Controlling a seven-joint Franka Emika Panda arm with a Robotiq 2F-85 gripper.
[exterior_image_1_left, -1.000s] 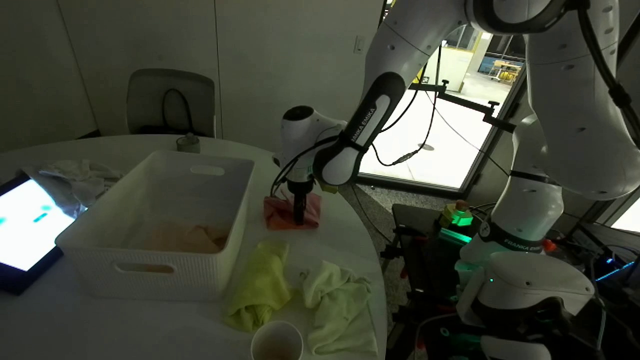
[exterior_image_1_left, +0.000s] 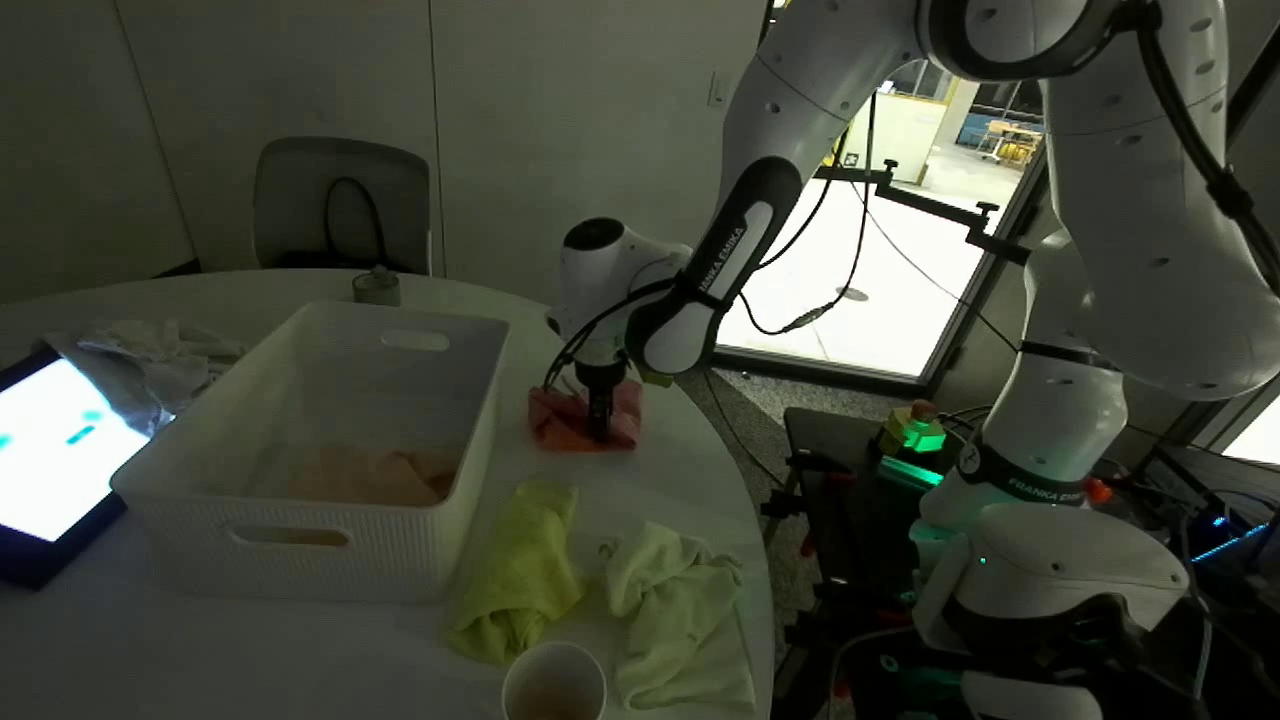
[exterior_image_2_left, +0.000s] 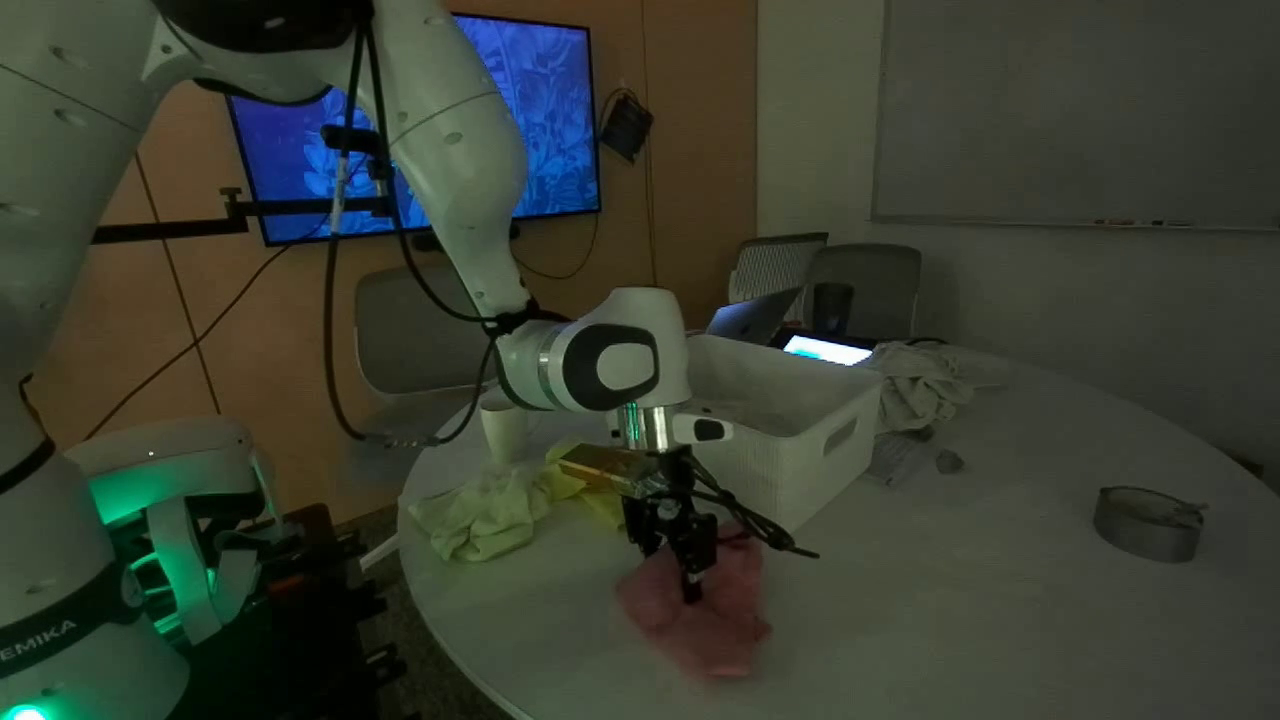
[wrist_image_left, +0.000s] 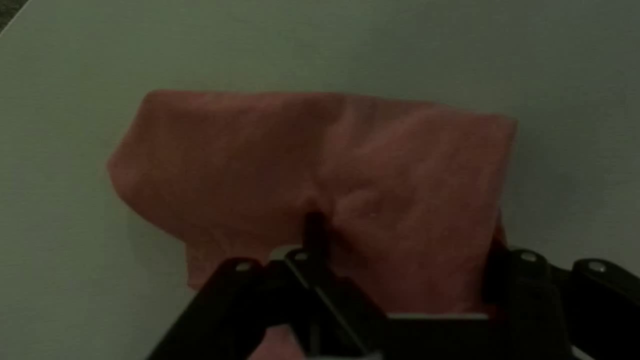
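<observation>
A pink-red cloth (exterior_image_1_left: 554, 422) lies folded on the white table, near its edge. My gripper (exterior_image_2_left: 674, 569) points straight down onto this cloth, its fingertips at the fabric. In the wrist view the fingers (wrist_image_left: 316, 231) stand apart, one pressing a crease near the cloth's middle and the other by its right edge. Fabric spans the gap between them, and I see no clear pinch. Inside the white bin (exterior_image_1_left: 330, 564) rests an orange-pink cloth (exterior_image_1_left: 402, 479).
A yellow cloth (exterior_image_1_left: 528, 570), a pale green cloth (exterior_image_1_left: 678, 612) and a cup (exterior_image_1_left: 554, 684) are on the table's near side in exterior view 1. A lit screen (exterior_image_1_left: 60, 450) flanks the bin. Bare table stretches around a grey round object (exterior_image_2_left: 1148, 524).
The gripper has lowered slightly toward the pink-red cloth, and the cloth's near edge has shifted a little. Bin and other cloths are unmoved.
</observation>
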